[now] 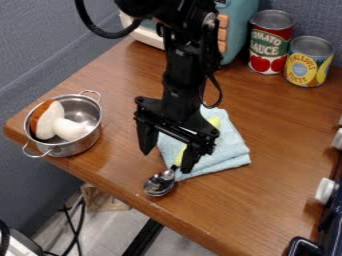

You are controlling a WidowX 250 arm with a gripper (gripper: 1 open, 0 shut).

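My black gripper [166, 155] hangs over the middle of the wooden table, its fingers spread apart and nothing visible between them. A metal spoon [159, 184] lies just below and in front of it, at the edge of a folded pale blue cloth [226, 151]. Something yellow on the cloth is partly hidden behind the gripper.
A steel pot [84, 137] with white and brown items sits at the left edge. A red can [270, 40] and a yellow can [309, 62] stand at the back right. A dark appliance [323, 215] borders the right. The front of the table [247, 215] is clear.
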